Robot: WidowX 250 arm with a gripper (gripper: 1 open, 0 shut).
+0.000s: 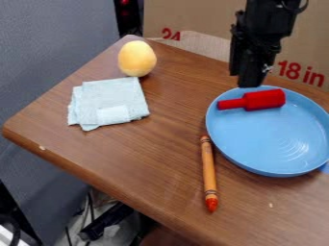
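A black gripper [249,65] hangs over the far edge of a blue plate [267,139], just above a red cylinder [261,100] with a thinner end, which lies on the plate. Whether its fingers are open or shut is hard to tell, and nothing is visibly held.
A yellow egg-shaped object [137,60] and a folded pale cloth [106,102] are on the left of the wooden table [115,173]. An orange crayon [209,177] lies left of the plate. Cardboard stands behind. The table's middle is clear.
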